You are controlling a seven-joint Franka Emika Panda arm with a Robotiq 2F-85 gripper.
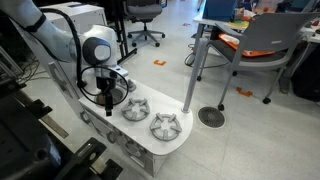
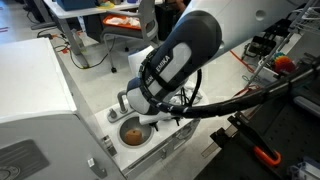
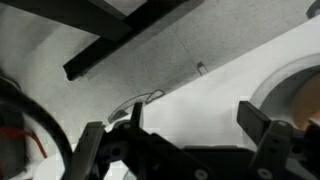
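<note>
Over the white toy counter (image 1: 149,142), my gripper points downward beside the round sink. In the wrist view its dark fingers (image 3: 118,132) stand wide apart, with only bare white counter between them, so it is open. The sink (image 2: 121,123) holds a brown-orange round thing (image 2: 133,136). At the right edge of the wrist view, part of that brown thing (image 3: 309,100) shows in the bowl, beyond the right finger. The arm mostly hides the sink in exterior view 1.
Two grey burners (image 1: 133,108) are on the counter to the right of the sink, in exterior view 1. A grey faucet (image 2: 123,102) rises by the sink. A chair (image 1: 260,45) and a floor drain (image 1: 211,117) lie beyond, with open floor around.
</note>
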